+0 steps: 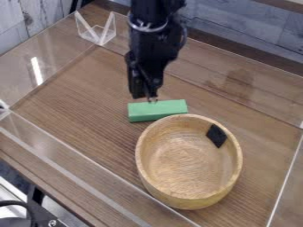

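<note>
A green rectangular block [158, 110] lies on the wooden table just behind a large round tan bowl [187, 173]. Above the block, the dark gripper [149, 88] hangs from the arm at the top centre, apart from the block. Its fingertips are small and dark, and whether they are open or shut is unclear.
A small black block [217, 135] sits at the bowl's right rim. A clear plastic stand [98, 27] stands at the back left. The table is clear left of the green block and at the right behind the bowl.
</note>
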